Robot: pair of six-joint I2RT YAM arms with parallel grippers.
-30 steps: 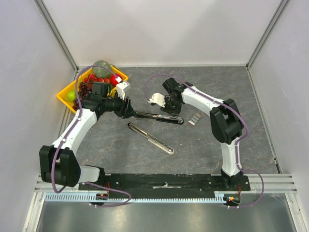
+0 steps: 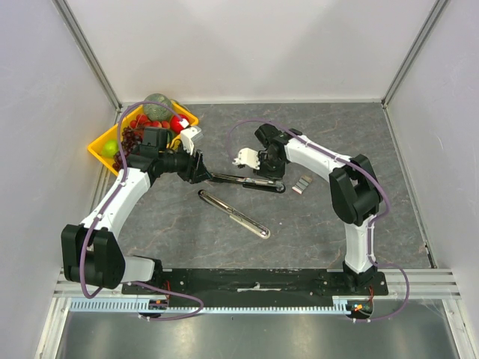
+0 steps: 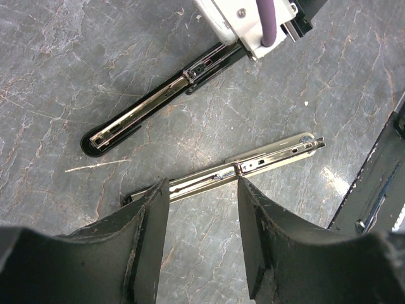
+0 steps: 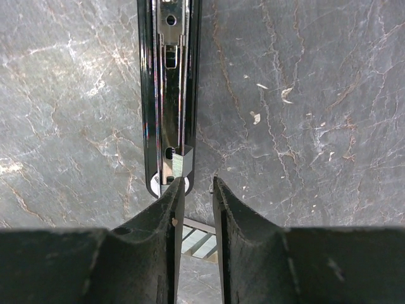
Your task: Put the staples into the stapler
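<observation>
The black stapler (image 2: 245,181) lies opened flat on the grey table. At its near end in the right wrist view, a short strip of staples (image 4: 183,163) sits askew over the channel, not flat in it. My right gripper is above that end with its fingers parted and the gap empty; its left fingertip appears right beside the strip, though whether they touch I cannot tell. A second, pale stapler (image 3: 278,154) is also opened flat. Over the table by the black stapler's left end, my left gripper (image 2: 200,178) stands open and empty.
More staple strips (image 4: 199,240) lie together on the table just past the black stapler's end. A yellow basket of fruit (image 2: 97,146) occupies the back left. The table's right side is free, and the pale stapler lies in the front middle.
My right gripper and forearm have shifted slightly right and toward the front of the table. The left arm, both staplers and the loose staple strips look unmoved.
</observation>
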